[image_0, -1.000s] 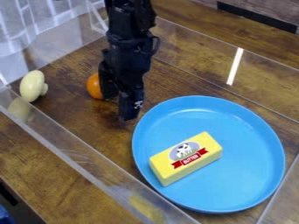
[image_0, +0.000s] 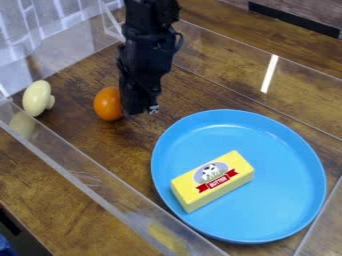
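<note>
My black gripper (image_0: 139, 101) hangs at upper centre, its tip beside the right side of an orange round object (image_0: 110, 105) on the wooden table; it looks shut, with nothing clearly between its fingers, though the dark tip is hard to make out. A white egg-shaped object (image_0: 38, 97) lies to the left. At lower right a yellow butter box (image_0: 211, 181) rests on a blue plate (image_0: 274, 155).
Clear plastic walls run along the left and lower edges of the work area. The wooden table (image_0: 241, 70) is bare at the back right and at lower left.
My gripper has moved up, away from the table, and the orange object now shows more fully. The plate, box and white object have not moved.
</note>
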